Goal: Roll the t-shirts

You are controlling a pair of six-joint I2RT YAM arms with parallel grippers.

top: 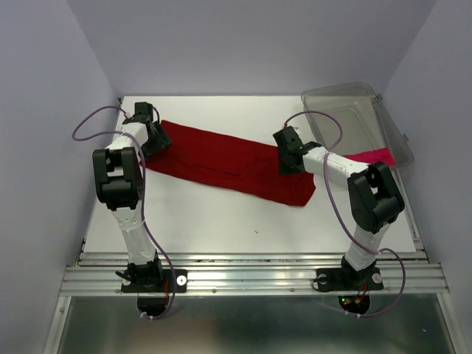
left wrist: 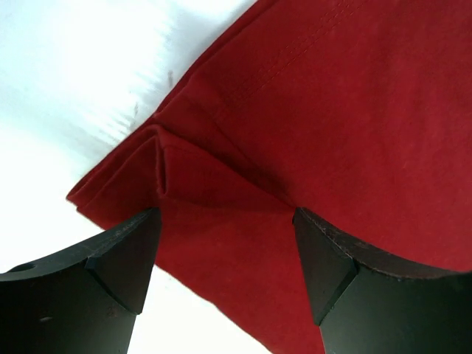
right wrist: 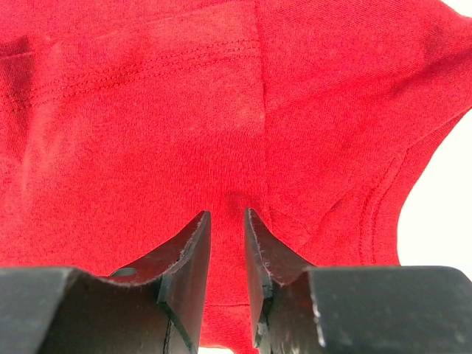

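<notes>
A dark red t-shirt (top: 221, 162) lies spread diagonally on the white table, with folds along it. My left gripper (top: 155, 136) is over its left end; in the left wrist view the open fingers of that gripper frame a creased, doubled corner of the cloth (left wrist: 206, 169). My right gripper (top: 290, 158) is over the shirt's right end; in the right wrist view its fingertips (right wrist: 227, 214) are partly apart on a stitched, folded layer of fabric (right wrist: 140, 133), with no cloth visibly pinched between them.
A clear plastic bin (top: 341, 107) stands at the back right with a pink-red cloth (top: 372, 156) at its front. The table's front middle (top: 243, 228) is bare white. Grey walls border the sides and back.
</notes>
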